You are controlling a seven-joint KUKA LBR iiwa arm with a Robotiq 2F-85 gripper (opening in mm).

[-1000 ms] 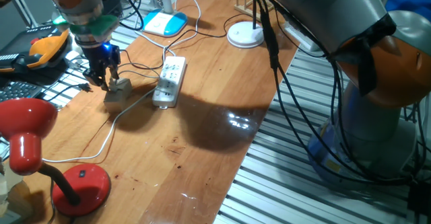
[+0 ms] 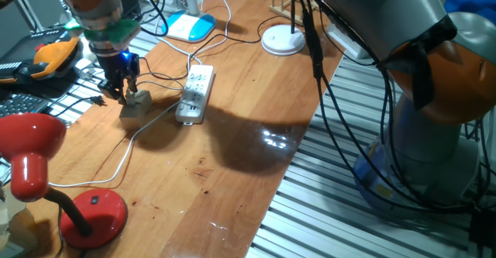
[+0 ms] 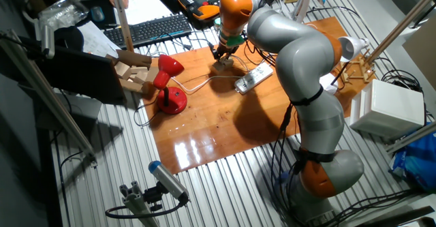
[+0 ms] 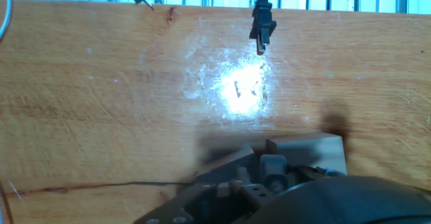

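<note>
My gripper (image 2: 127,98) points down at the far left part of the wooden table, its fingertips at the top of a pale wooden block (image 2: 135,117). Seen from the wrist, two pale block faces, a right one (image 4: 311,146) and a left one (image 4: 227,165), are split by a dark gap, with the dark gripper parts (image 4: 256,177) right in front. Whether these are two blocks or one notched piece is unclear. The gripper's own body hides the space between the fingers, so I cannot tell how the fingers stand. In exterior view 2 the block (image 3: 222,65) shows small beneath the gripper.
Close beside the block lies a white power strip (image 2: 195,94), with a white cable (image 2: 126,154) running past. A red lamp (image 2: 93,218) stands at the near left, a white round base (image 2: 283,41) farther back. Black plugs (image 4: 262,23) lie near the table edge. The table's middle is clear.
</note>
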